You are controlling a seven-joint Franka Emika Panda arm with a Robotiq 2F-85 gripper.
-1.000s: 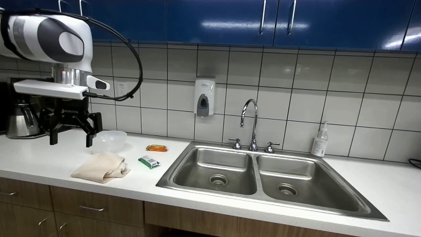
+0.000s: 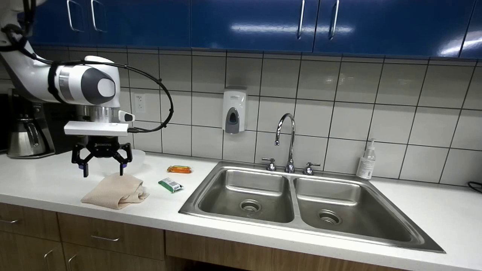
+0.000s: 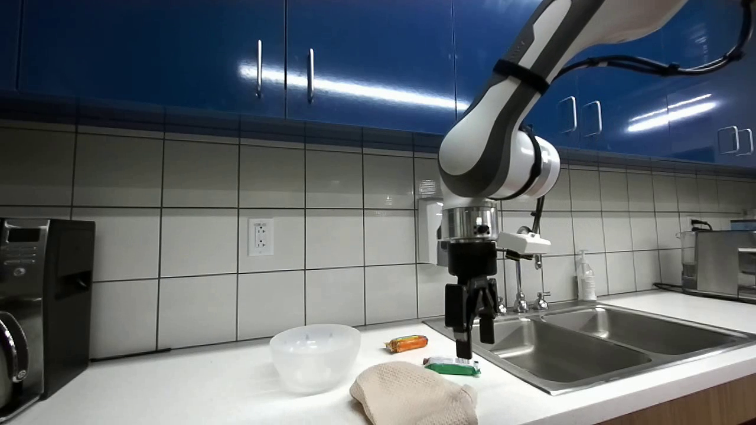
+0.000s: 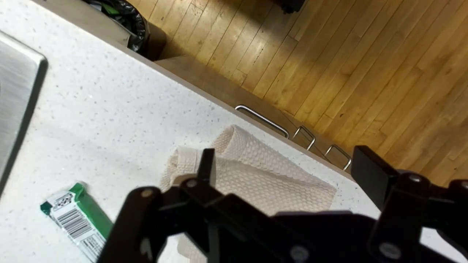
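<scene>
A folded beige cloth point(image 2: 115, 192) lies on the white counter near its front edge, left of the sink. Above it hangs my gripper point(image 2: 104, 174), pointing down and open, with clear air between its fingers. In the wrist view the cloth point(image 4: 267, 182) shows below and between the spread fingers, partly covered by the gripper's body. To the cloth's right rests a green and white wrapped bar point(image 2: 170, 184). An orange packet point(image 2: 179, 169) lies farther back. A translucent bowl point(image 3: 315, 358) stands behind the cloth, largely hidden by the gripper in exterior view 1.
A steel double sink point(image 2: 293, 194) with a tall faucet point(image 2: 289, 144) takes up the counter's middle. A soap bottle point(image 2: 366, 162) stands behind it on the right. The coffee maker point(image 2: 28, 135) is at the far left. Blue cabinets point(image 2: 253, 25) hang above.
My gripper has come down and to the right in exterior view 1, from beside the bowl to over the cloth. Its fingers remain open, and the objects on the counter have stayed put.
</scene>
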